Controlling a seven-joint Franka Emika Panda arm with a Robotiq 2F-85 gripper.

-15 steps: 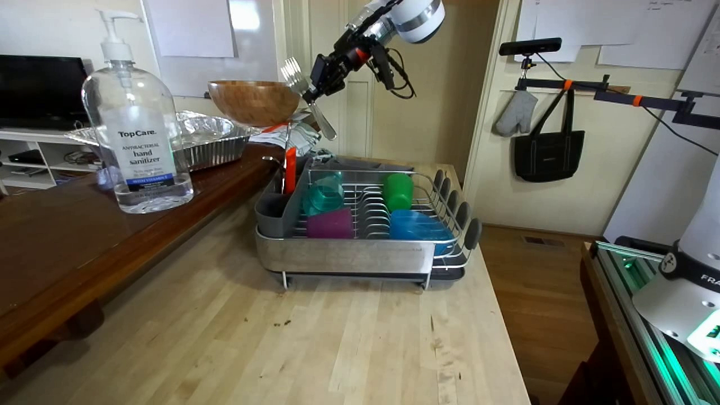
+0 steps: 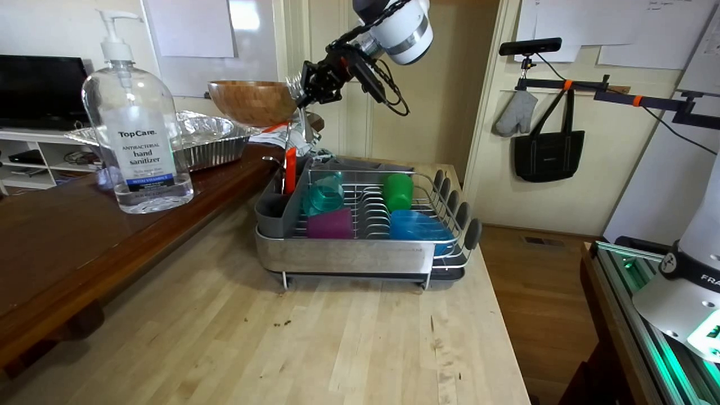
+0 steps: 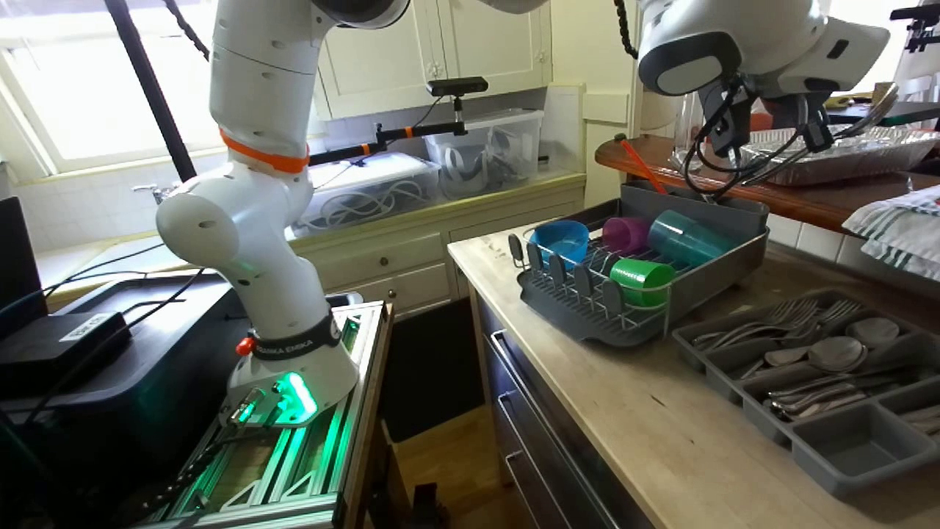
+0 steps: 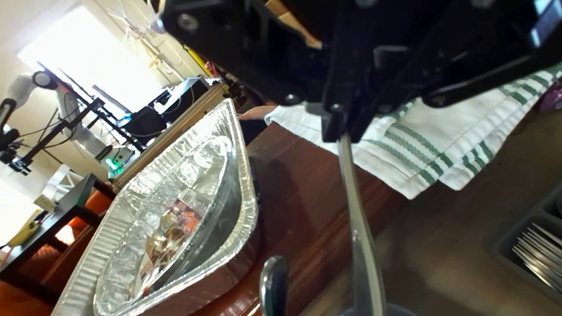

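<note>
My gripper point(image 2: 301, 101) is shut on a metal fork, above the back left of the dish rack point(image 2: 344, 256). The fork's tines point(image 2: 294, 85) point up beside the wooden bowl, and its handle hangs down toward the rack's grey utensil holder point(image 2: 271, 215). In the wrist view the fork handle point(image 4: 361, 231) runs steeply down from between the fingertips. A red-handled utensil point(image 2: 291, 171) stands in the holder. Whether the handle's lower end is inside the holder, I cannot tell.
Purple point(image 2: 330, 224), teal point(image 2: 324, 193), green point(image 2: 398, 192) and blue point(image 2: 419, 225) cups lie in the rack. A cutlery tray point(image 3: 859, 445) sits on the counter. Nearby are a foil pan point(image 4: 238, 174), a striped towel point(image 4: 408, 152) and a wooden bowl point(image 2: 251, 101).
My gripper has moved lower and to the left in exterior view 1, with the fork still in it. The fork has turned from slanted to nearly upright.
</note>
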